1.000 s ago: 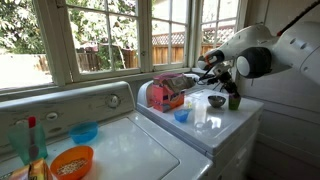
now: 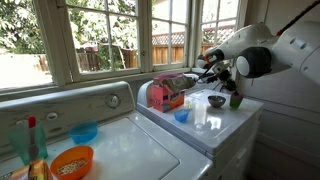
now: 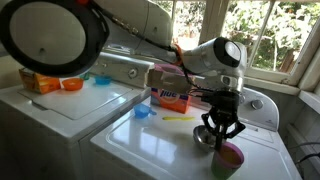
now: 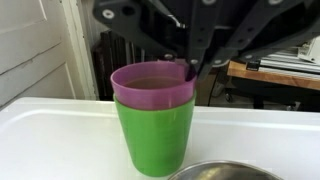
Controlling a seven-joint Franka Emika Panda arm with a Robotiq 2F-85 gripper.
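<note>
A green cup point(image 4: 158, 140) stands upright with a pink cup point(image 4: 150, 97) nested in it, the pink rim showing above the green one. Both sit near the right end of the white machine top, and in exterior view 2 the pink cup point(image 3: 230, 153) faces the camera. My gripper points down at the pink cup's near rim, its fingertips close together and shut. Whether the thin cup wall lies between them is hidden. In exterior view 2 the gripper point(image 3: 218, 145) is just over the cup's edge.
Close beside the cups is a metal bowl point(image 3: 204, 137). A red detergent box point(image 2: 166, 95), a blue bowl point(image 2: 181, 115) and a yellow item point(image 3: 178, 119) share that machine top. Orange point(image 2: 72, 163) and blue point(image 2: 83, 132) bowls stand on the left machine. Bare white surface lies in front.
Over the last second the arm and the cups have shifted very little. The bowls and the detergent box stay where they were.
</note>
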